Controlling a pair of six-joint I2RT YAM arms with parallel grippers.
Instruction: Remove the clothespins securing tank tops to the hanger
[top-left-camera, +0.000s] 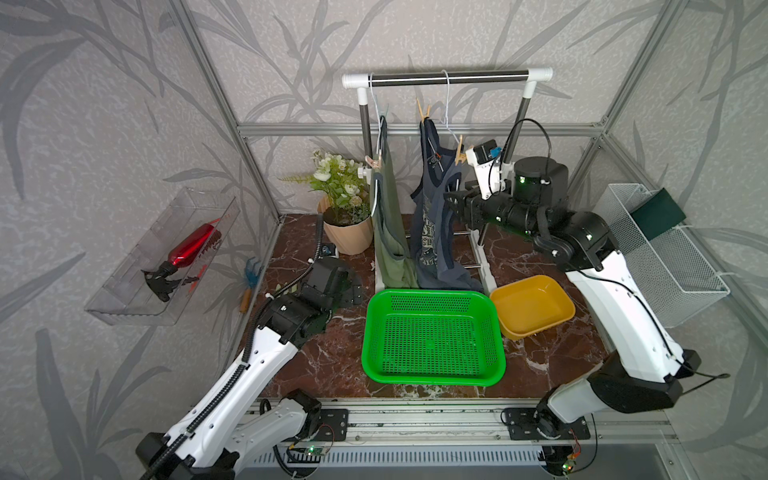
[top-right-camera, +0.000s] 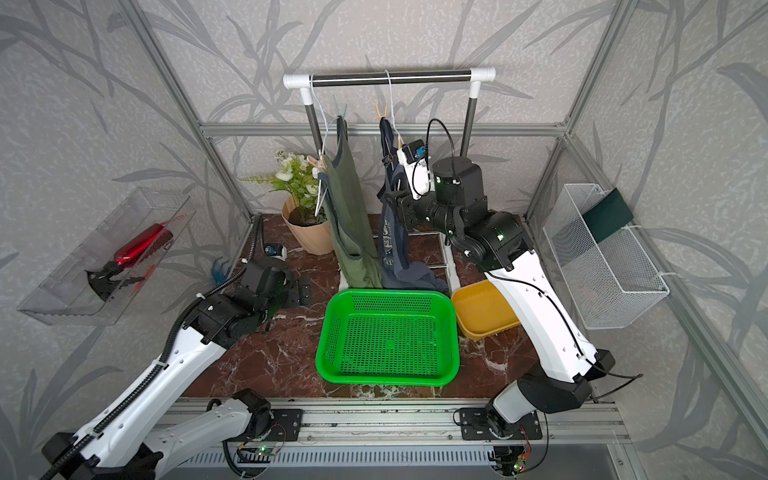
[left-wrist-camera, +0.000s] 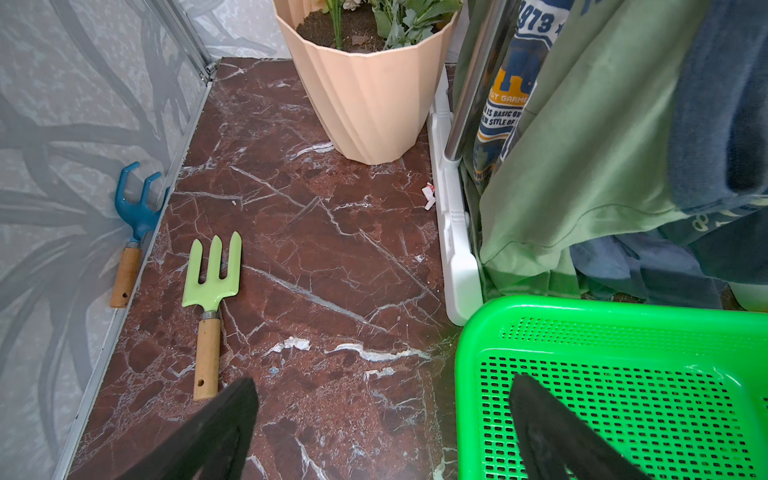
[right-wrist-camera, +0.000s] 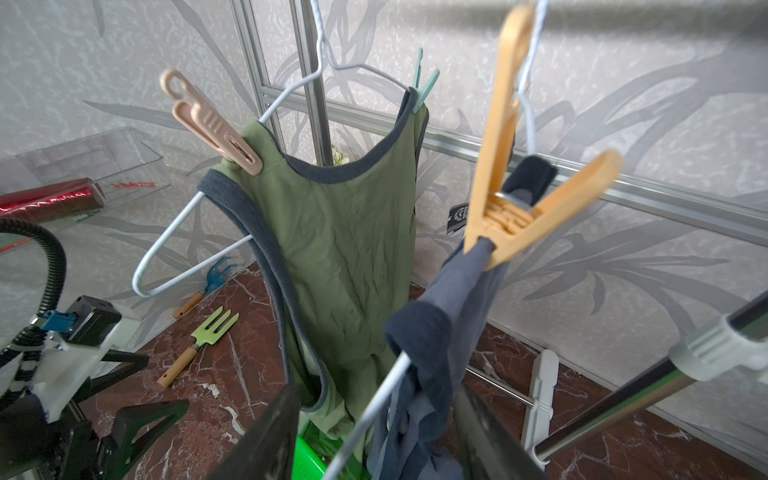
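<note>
The green tank top (right-wrist-camera: 352, 216) hangs on a white hanger, held by a beige clothespin (right-wrist-camera: 212, 128) and a teal clothespin (right-wrist-camera: 426, 84). Beside it the blue tank top (right-wrist-camera: 436, 320) hangs on a second hanger. A yellow clothespin (right-wrist-camera: 512, 200) grips its near shoulder strap; another yellow clothespin (top-left-camera: 422, 110) sits at its far shoulder. My right gripper is partly open below that near clothespin, its fingers to either side of the white hanger's end (right-wrist-camera: 376, 408). Low at the left, my left gripper stands open and empty over the table, left of the green basket.
The empty green basket (top-left-camera: 434, 378) stands in front of the rack, a yellow tray (top-left-camera: 532, 306) right of it. A flower pot (top-left-camera: 349, 236) is behind left. A green hand fork (left-wrist-camera: 209, 296) lies on the table. The rack's post (right-wrist-camera: 640, 400) rises close to my right gripper.
</note>
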